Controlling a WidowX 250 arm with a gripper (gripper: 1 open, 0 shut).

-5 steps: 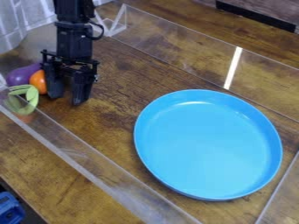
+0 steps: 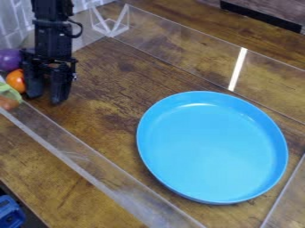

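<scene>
My black gripper (image 2: 50,82) is low at the left edge of the wooden table, among a group of toy vegetables. An orange round piece (image 2: 16,80) touches or sits just beside its left side, with a purple piece (image 2: 10,59) behind. A pale green piece (image 2: 5,88) and a brownish piece (image 2: 9,102) lie at the edge, partly out of frame. The fingers are dark and blurred, so their opening is unclear.
A large blue round tray (image 2: 212,145) fills the right side. The middle of the table (image 2: 119,80) is clear. Clear plastic walls edge the area, and a blue object (image 2: 7,214) is at the bottom left.
My gripper has moved left, and the orange, purple and green pieces have shifted left toward the frame's edge with it.
</scene>
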